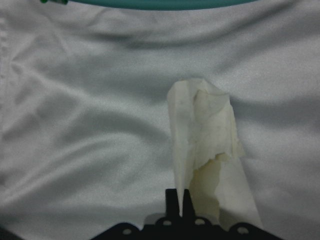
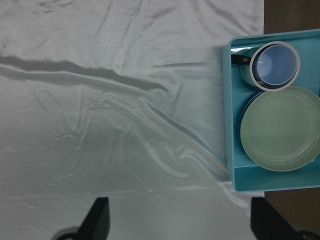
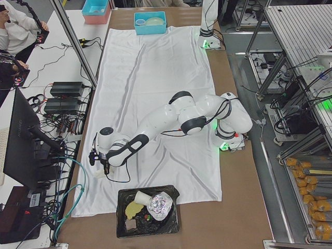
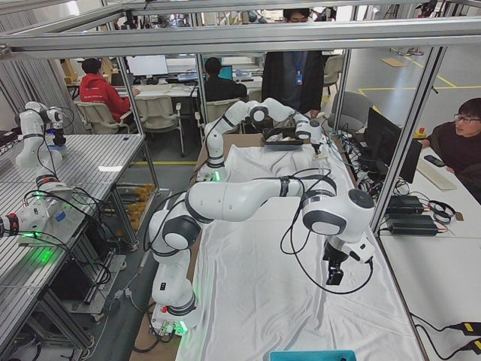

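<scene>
A crumpled off-white paper (image 1: 207, 125) lies on the white cloth (image 3: 150, 62). My left gripper (image 3: 105, 168) is down at its near left area; in the left wrist view its fingers (image 1: 171, 200) are shut on a narrow fold of the paper. My right gripper (image 4: 335, 267) hangs over the cloth toward the other end; in the right wrist view it (image 2: 180, 215) is open, with only cloth below it.
A black bin (image 3: 122, 212) with a cup, foil and scraps sits at the near edge. A blue tray (image 2: 230, 125) with a mug (image 2: 272, 65) and plates (image 2: 280, 127) stands at the far end. The middle cloth is clear.
</scene>
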